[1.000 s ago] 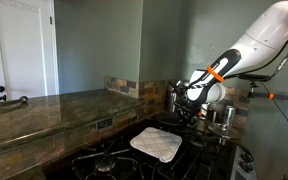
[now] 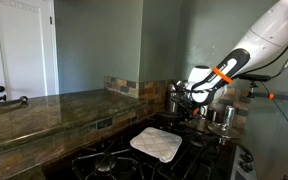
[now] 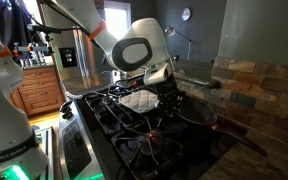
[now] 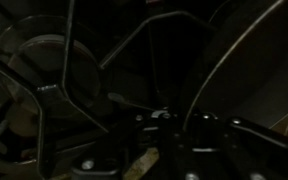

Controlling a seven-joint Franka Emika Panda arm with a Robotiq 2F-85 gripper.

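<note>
A dark frying pan with a long handle rests over the back of the stove, its handle pointing to the right in exterior view 2. My gripper is at the pan's near-left edge. In the dim wrist view, the pale curved rim of the pan runs down between the fingertips of my gripper, which is shut on it. Exterior view 1 shows my gripper low over the far part of the stove, the fingertips too small and dark to make out.
A white quilted pad lies flat on the stove grates. Metal pots stand behind the arm. The stone counter is clear over most of its length, and a tiled wall closes in behind the pan.
The arm has shifted very slightly to the right and up in exterior view 1. The white pad has stayed where it was.
</note>
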